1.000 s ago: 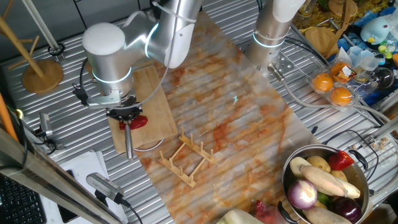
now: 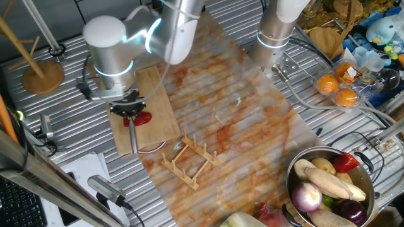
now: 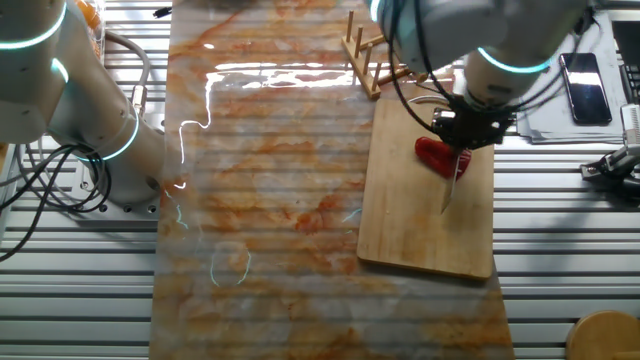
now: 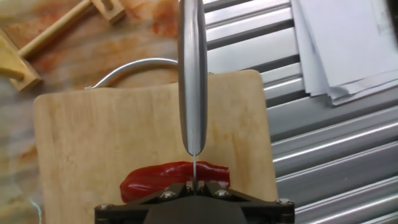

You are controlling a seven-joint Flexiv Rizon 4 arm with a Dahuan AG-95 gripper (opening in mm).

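My gripper is shut on a knife; its grey metal handle [image 4: 193, 74] extends toward the top of the wrist view. In exterior view 1 the handle [image 2: 133, 135] points toward the front edge of the cutting board. A glossy red pepper [image 4: 163, 177] lies on the wooden cutting board [image 4: 93, 124], right under the gripper. The thin blade crosses over the pepper in the wrist view. From exterior view 2, the knife [image 3: 451, 186] is seen beside and partly in front of the pepper [image 3: 436, 154]. Whether the blade cuts into it cannot be made out.
A wooden peg rack [image 2: 190, 162] stands close to the board. At the front right is a metal pot [image 2: 291, 183] full of vegetables. Papers [image 4: 345, 43] lie beyond the board's edge. Much of the marbled mat [image 2: 252, 139] is clear.
The gripper and knife have moved slightly back and right in exterior view 1. The red pepper appears shifted a little backward. The knife has stayed in the gripper.
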